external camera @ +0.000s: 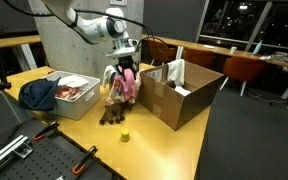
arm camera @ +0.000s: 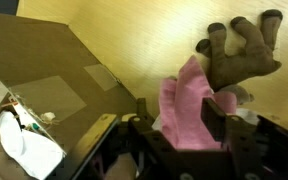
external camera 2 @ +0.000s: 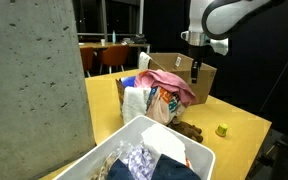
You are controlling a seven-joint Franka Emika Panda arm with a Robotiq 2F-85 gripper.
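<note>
In the wrist view, pink cloth (arm camera: 189, 105) lies between and ahead of my gripper's (arm camera: 174, 112) two dark fingers, which stand apart. Whether they touch it is unclear. Exterior view 1 has my gripper (external camera: 123, 68) pointing down at the top of a heap of cloth, where the pink cloth (external camera: 126, 84) shows above patterned and white pieces. From the other side, that pink cloth (external camera 2: 171, 83) drapes over the heap, with my gripper (external camera 2: 194, 72) close at its right edge.
A brown plush toy (external camera: 113, 114) lies in front of the heap and a yellow object (external camera: 125, 135) sits nearer the front. A large cardboard box (external camera: 189, 98) stands right of the heap. A white bin (external camera: 79, 103) of clothes is on the left. The table's front right (external camera: 169, 145) is clear.
</note>
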